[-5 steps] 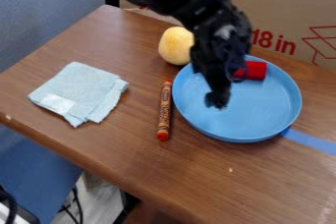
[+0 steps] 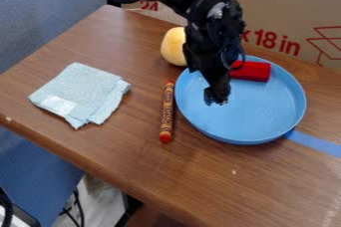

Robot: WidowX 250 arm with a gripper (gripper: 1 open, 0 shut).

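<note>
The black gripper (image 2: 213, 77) hangs over the left-back part of a blue plate (image 2: 246, 116); whether its fingers are open or shut is hard to make out. A red object (image 2: 261, 72) lies at the back of the plate, partly behind the gripper. A brown marker-like stick with red ends (image 2: 168, 112) lies just left of the plate. A yellow round object (image 2: 173, 44) stands behind, partly hidden by the arm.
A folded pale blue cloth (image 2: 80, 94) lies on the left of the wooden table (image 2: 120, 171). Blue tape (image 2: 320, 143) runs right of the plate. A cardboard box (image 2: 300, 12) stands at the back. The front of the table is clear.
The gripper has moved a little left and up from where it was a second ago. The objects on the table look unmoved.
</note>
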